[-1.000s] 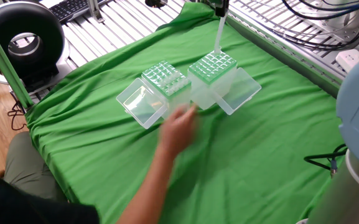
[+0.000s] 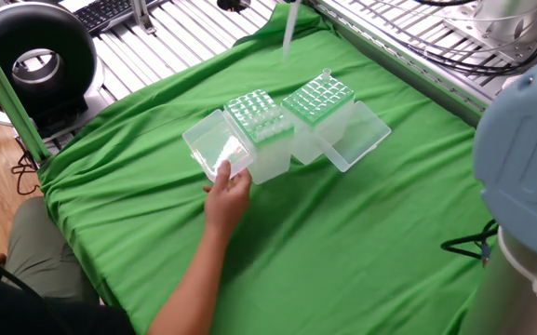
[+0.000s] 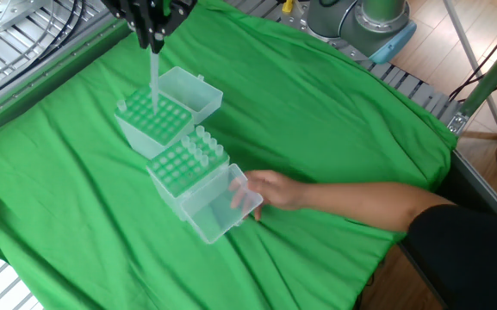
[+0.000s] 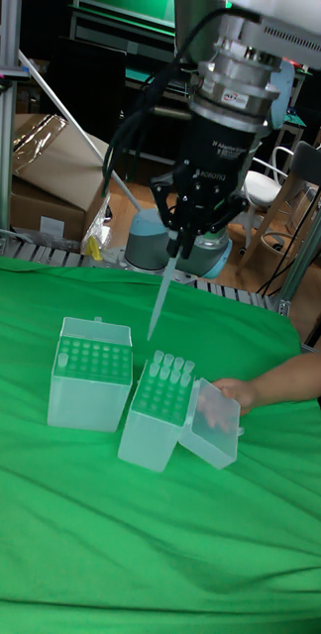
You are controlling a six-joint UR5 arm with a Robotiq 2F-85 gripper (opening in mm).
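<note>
My gripper (image 4: 175, 241) is shut on the upper end of a long, translucent pipette tip (image 4: 161, 301), which points down and slightly aslant. One tip box (image 4: 90, 401) has a green rack holding a single tip (image 4: 62, 361) in a corner. Beside it, the second tip box (image 4: 151, 431) carries several tips (image 3: 201, 148) in its rack. In exterior view 2 the held tip (image 3: 154, 77) overlaps the first box's rack; exterior view 3 shows it above and behind the boxes. Exterior view 1 leaves out the gripper but includes the held tip (image 2: 291, 33).
A person's hand (image 2: 226, 195) touches the open lid (image 2: 214, 147) of the second box. The first box's lid (image 2: 359, 140) also hangs open. Green cloth (image 2: 342, 251) around the boxes is mostly clear, with folds.
In exterior view 1 the held tip is now farther left and up, farther from the first box, than about a second ago. The person's hand has moved left onto the lid, and the second box has shifted slightly right.
</note>
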